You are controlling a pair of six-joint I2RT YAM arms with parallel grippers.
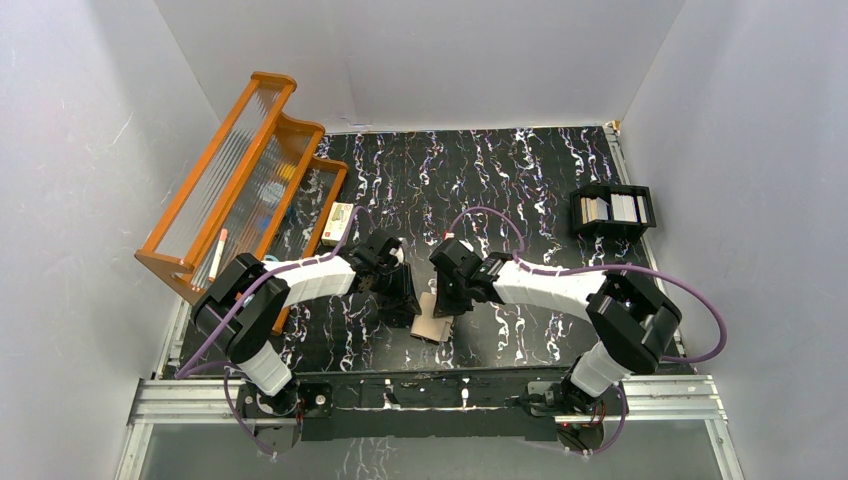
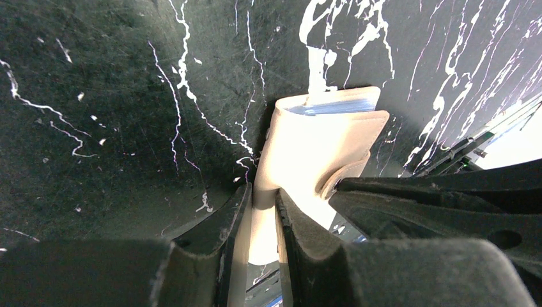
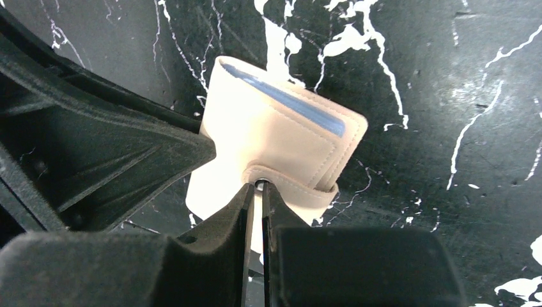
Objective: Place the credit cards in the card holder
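Observation:
A beige leather card holder (image 1: 432, 322) lies at the front middle of the marble table, both grippers at it; blue shows in its opening in both wrist views. My left gripper has its fingertips at the holder's left edge (image 2: 307, 147), close together; whether they pinch it is unclear. My right gripper has its fingertips at the snap on the holder's flap (image 3: 287, 185), nearly closed. Each gripper appears in the other's wrist view, close against the holder.
A black box (image 1: 611, 190) with cards stands at the right back. A wooden shelf (image 1: 210, 160) with ribbed panels stands on the left, a small white box (image 1: 338, 222) beside it. The table's back middle is clear.

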